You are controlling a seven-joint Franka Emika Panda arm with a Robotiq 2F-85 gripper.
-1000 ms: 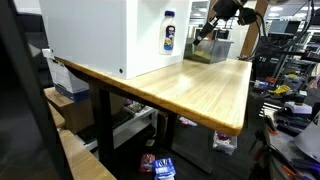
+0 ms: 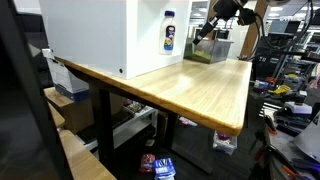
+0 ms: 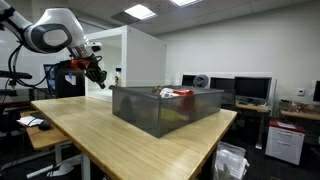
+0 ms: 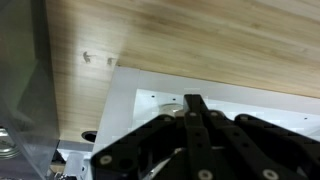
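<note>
My gripper is shut in the wrist view, and nothing shows between its fingertips. It hangs above the wooden table [image 4: 200, 40], over a pale strip along the edge. In exterior view 2 the gripper [image 3: 101, 80] is in the air, left of the grey box [image 3: 150, 112]. A bottle [image 2: 167, 32] with a blue cap and label stands against the white panel in exterior view 1, and my gripper [image 2: 200, 38] is to its right, apart from it. Black fingers hide part of a pale round shape in the wrist view; I cannot tell what it is.
The grey open box holds several items, with red and white ones [image 3: 178, 92] near its rim. A tall white panel [image 2: 95, 30] borders the table. The front of the wooden tabletop [image 2: 190, 88] is bare. Boxes and cables lie on the floor below.
</note>
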